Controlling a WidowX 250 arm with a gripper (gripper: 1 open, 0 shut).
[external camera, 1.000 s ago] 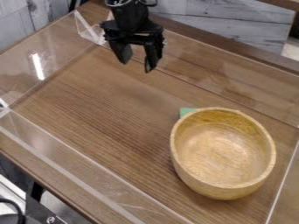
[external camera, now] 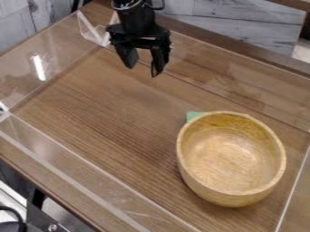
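Note:
My black gripper [external camera: 143, 54] hangs over the back of the wooden table [external camera: 97, 127], at the top middle of the camera view, open with nothing visible between its fingers. A large pale yellow bowl [external camera: 230, 163] stands at the front right. A small green object [external camera: 193, 116] lies just behind the bowl, partly hidden by it.
A grey wood-look board [external camera: 242, 27] runs along the back. The middle and left of the table are clear. Dark cabling [external camera: 10, 222] shows at the lower left corner, beyond the table's edge.
The gripper has shifted very slightly; the bowl and green object are unchanged.

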